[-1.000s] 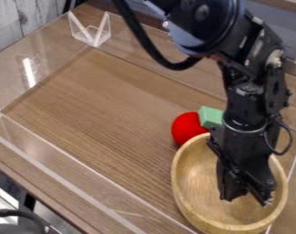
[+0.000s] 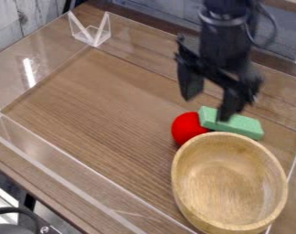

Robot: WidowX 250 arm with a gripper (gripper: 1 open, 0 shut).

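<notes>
My gripper [image 2: 246,90] hangs above the table toward the right, its dark body and fingers blurred, open with nothing clearly between them. Below it lie a green block [image 2: 231,123], angled on the table, and a red round object [image 2: 187,128] just left of the block. In front of both sits a large tan bowl [image 2: 230,187], which looks empty.
A clear plastic V-shaped piece [image 2: 92,29] stands at the back left. The middle and left of the wooden table [image 2: 78,119] are clear. A dark cable or ring shows at the lower left edge.
My gripper has risen up and back from over the bowl, uncovering the bowl and the green block. The red object and bowl look unmoved.
</notes>
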